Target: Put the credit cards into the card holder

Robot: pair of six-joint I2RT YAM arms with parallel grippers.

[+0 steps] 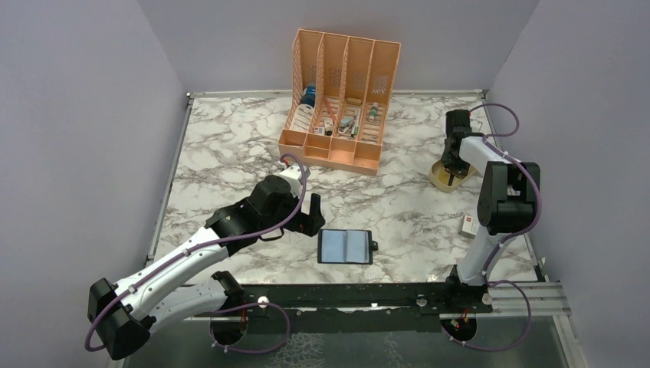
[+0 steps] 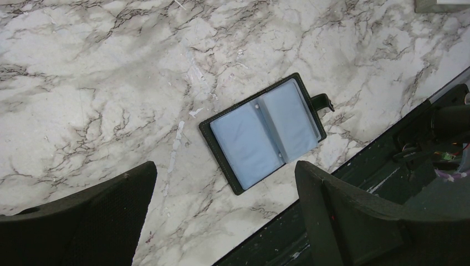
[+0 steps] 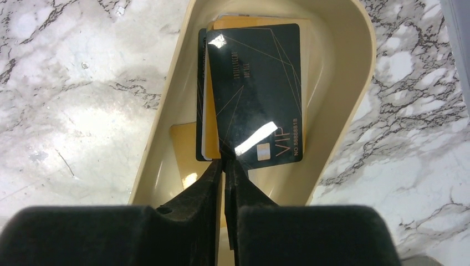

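Observation:
An open card holder [image 1: 345,245] with pale clear sleeves lies at the front middle; the left wrist view [image 2: 244,144] shows it too. My left gripper [image 1: 313,211] hangs open and empty above and left of it. At the right, a cream oval container [image 3: 360,77] holds several cards, a black VIP card [image 3: 258,83] on top of gold and black ones. My right gripper reaches into it, fingertips close together at the black card's lower left edge. Whether they grip a card is unclear.
An orange divided organiser [image 1: 337,159] with small items stands at the back middle. A small white box [image 1: 469,225] lies at the right, near the right arm. The left and centre tabletop is largely clear.

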